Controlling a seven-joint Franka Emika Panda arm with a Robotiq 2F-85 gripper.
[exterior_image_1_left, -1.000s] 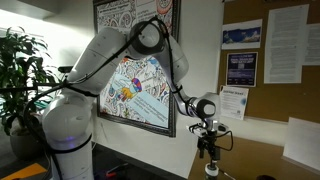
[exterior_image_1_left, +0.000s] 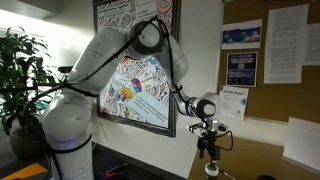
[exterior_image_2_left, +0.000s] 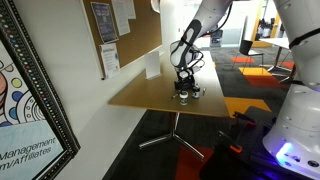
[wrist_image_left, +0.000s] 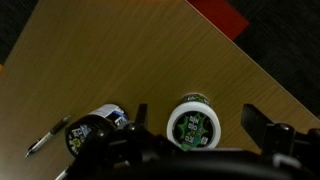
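Note:
My gripper is open above the tabletop, its two dark fingers spread at the left and right of the wrist view. Between them, lower down, stands a container with a white rim and a dark green patterned lid (wrist_image_left: 193, 128); part of it is covered by the gripper's body. To its left lies or leans a dark jar with a white label (wrist_image_left: 98, 127), just outside the left finger. Exterior view 1 has the gripper (exterior_image_1_left: 207, 152) pointing down over a small white-topped container (exterior_image_1_left: 212, 169). Whether a finger touches it cannot be told there.
A pen (wrist_image_left: 48, 137) lies on the wooden table (wrist_image_left: 130, 60) left of the dark jar. A red patch (wrist_image_left: 222, 16) borders the table's edge. In exterior view 1, a white sheet of paper hangs at the right. Bare tabletop stretches behind the containers.

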